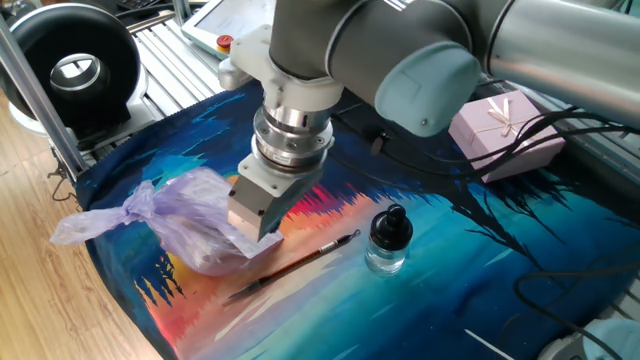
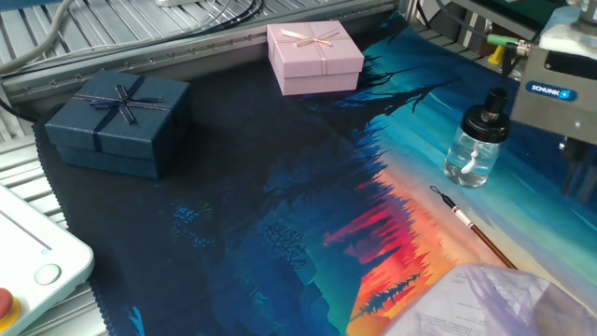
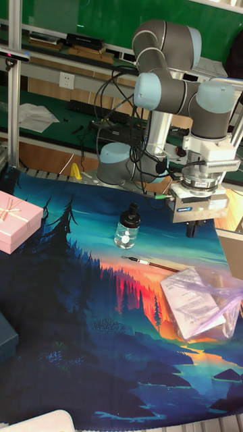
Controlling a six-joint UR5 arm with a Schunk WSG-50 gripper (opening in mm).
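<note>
A clear bottle with a black dropper cap (image 1: 388,240) stands upright on the printed cloth. Beside it lies a brown brush (image 1: 295,267) with a dark tip. A knotted, see-through lilac plastic bag (image 1: 195,225) with a white box inside rests on the cloth's left part in exterior view 1. My gripper (image 3: 191,229) hangs above the cloth, pointing down and apart from bottle, brush and bag. Its short dark fingers (image 2: 580,177) are partly cut off at the right edge of exterior view 2, and the gap between them does not show clearly.
A pink gift box (image 2: 315,58) with a ribbon sits near the cloth's back edge, and a dark blue gift box (image 2: 121,121) at its corner. Black cables (image 1: 560,118) cross by the pink box. The dark middle of the cloth (image 2: 242,187) is bare.
</note>
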